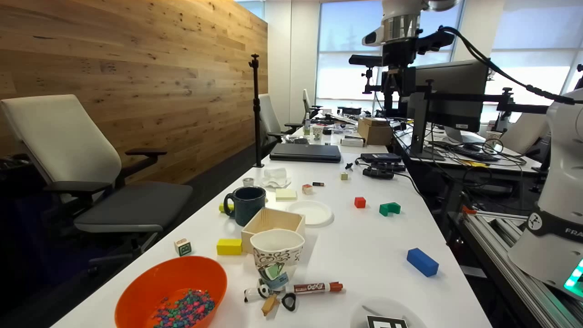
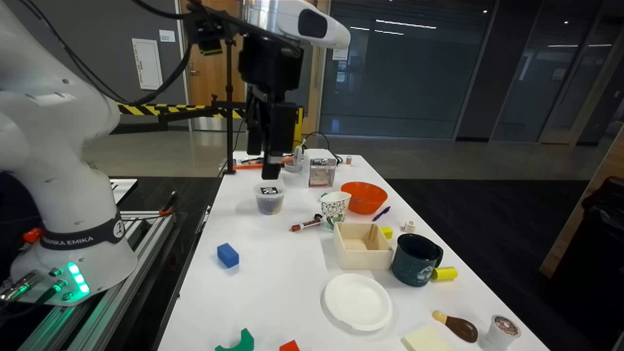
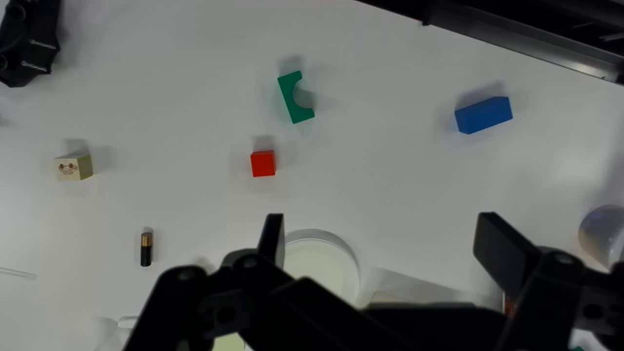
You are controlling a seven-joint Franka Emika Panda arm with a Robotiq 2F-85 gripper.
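Note:
High above the table, my gripper stands open, its two fingers wide apart with nothing between them. In the wrist view a red cube (image 3: pixel 263 164) and a green arch block (image 3: pixel 296 97) lie ahead of the fingers. A blue block (image 3: pixel 483 115) rests to their right, close to the table's edge. The white plate (image 3: pixel 321 266) shows partly below, beside the left finger. From the side, the wooden box (image 2: pixel 363 245) sits between the plate and a paper cup (image 2: pixel 335 204). A dark mug (image 2: pixel 415 260) stands against the box's far side.
An orange bowl (image 1: pixel 171 291) holds small coloured pieces. A red marker (image 1: pixel 318 287) lies near the cup, and a lidded tub (image 2: pixel 269 198) stands at the table's far end. A yellow block (image 1: pixel 229 246) is beside the box. Free tabletop surrounds the blue block.

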